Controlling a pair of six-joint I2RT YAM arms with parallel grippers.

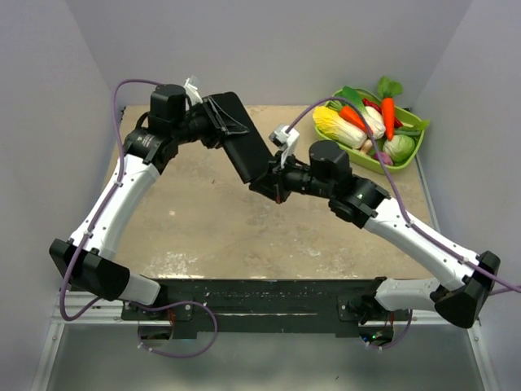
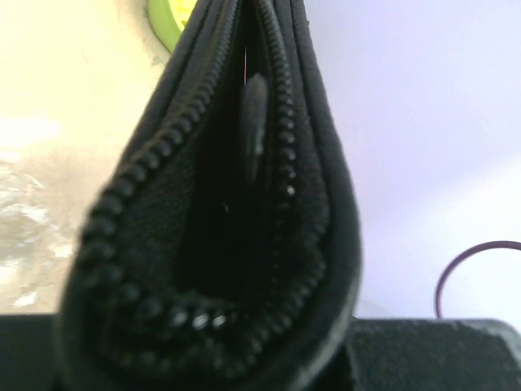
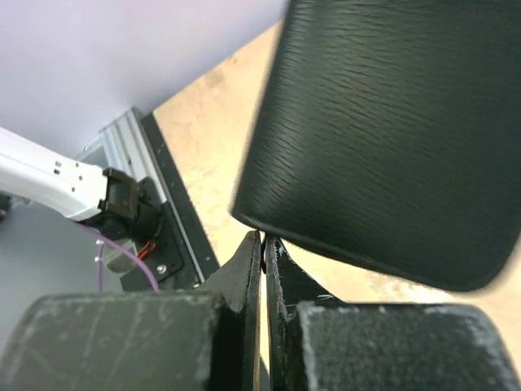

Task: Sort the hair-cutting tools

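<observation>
A black zippered case [image 1: 242,142] hangs tilted in the air between both arms. My left gripper [image 1: 216,130] is shut on its upper end; in the left wrist view the case [image 2: 146,244] has its zip open, with a dark slot inside, too dim to tell its contents. My right gripper is shut at the case's lower edge, its fingertips close against the corner of the case [image 3: 383,130]; whether anything is between them is hidden.
A green basket of vegetables [image 1: 365,159] sits at the back right of the table. The middle and front of the tabletop are clear. Walls enclose the sides and back.
</observation>
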